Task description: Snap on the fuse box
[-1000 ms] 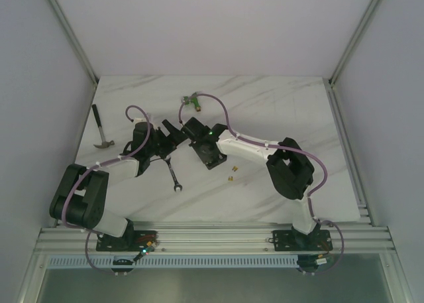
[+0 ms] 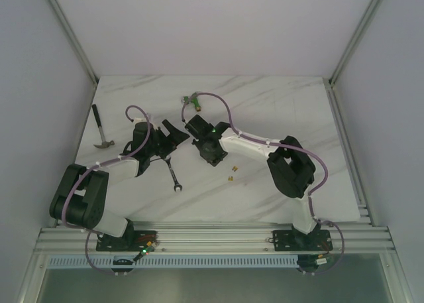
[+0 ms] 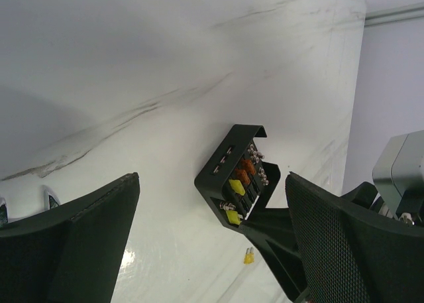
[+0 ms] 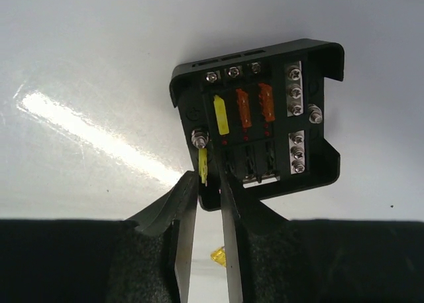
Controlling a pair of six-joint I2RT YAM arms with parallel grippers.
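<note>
The black fuse box (image 4: 311,164) lies on the marble table under my right gripper, whose fingertips are close together at a yellow fuse (image 4: 203,164) by the box's lower-left corner; the fuse seems to be between or just at them. Another yellow fuse (image 4: 221,114) and two orange fuses (image 4: 244,108) sit in the upper slots. In the left wrist view the box (image 3: 218,158) is beside the right arm. My left gripper (image 2: 171,136) stands open to the left of the box, nothing between its fingers.
A hammer (image 2: 99,124) lies at the far left, a wrench (image 2: 173,174) below the left gripper, a green-handled tool (image 2: 196,104) behind. Loose yellow fuses (image 2: 230,178) lie front-right of the box. The table's right side is clear.
Over the last second my right gripper has shifted slightly right over the fuse box. The left arm has not moved.
</note>
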